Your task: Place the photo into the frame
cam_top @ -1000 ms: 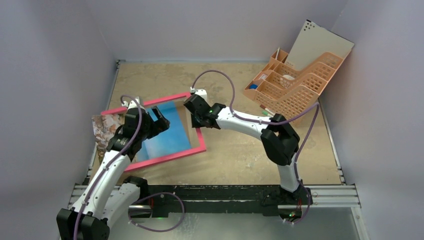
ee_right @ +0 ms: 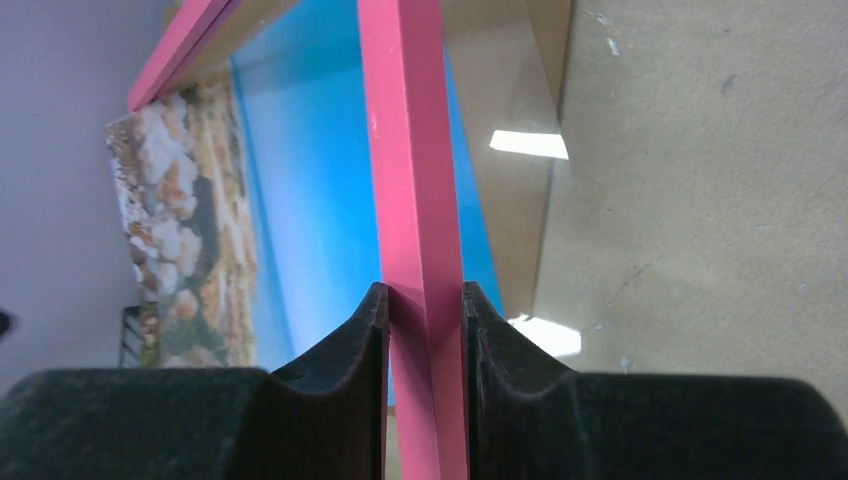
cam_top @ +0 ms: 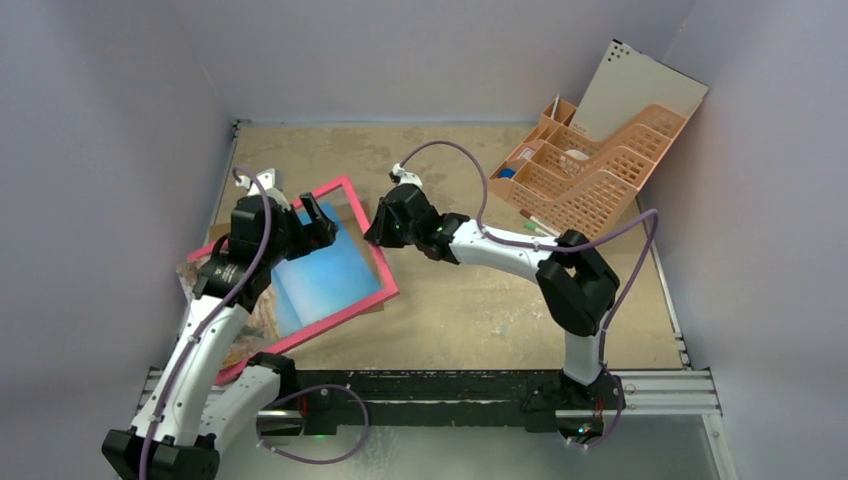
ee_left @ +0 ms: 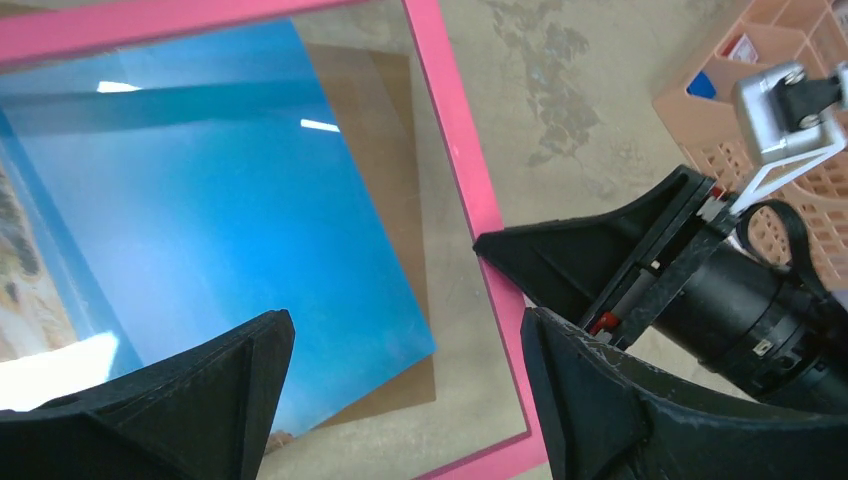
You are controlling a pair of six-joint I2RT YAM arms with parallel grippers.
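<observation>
The pink frame (cam_top: 337, 318) lies at an angle on the left of the table. A photo (cam_top: 330, 270), blue at one end and rocky brown at the other, shows through its opening, with clear glare across it. In the right wrist view, my right gripper is shut on the pink side bar of the frame. My left gripper hangs over the photo and frame, open, its fingers (ee_left: 215, 385) wide apart with nothing between them. The left arm hides part of the photo and the frame's left end in the top view.
Brown backing (ee_left: 400, 150) shows beside the blue part of the photo. An orange organizer (cam_top: 600, 165) with a white board (cam_top: 640, 90) leaning in it stands at the far right. The middle and front right of the table are clear.
The frame has turned counterclockwise and shifted a little left, its right side still in my right gripper. My left gripper has moved slightly left and up in the top view, staying open.
</observation>
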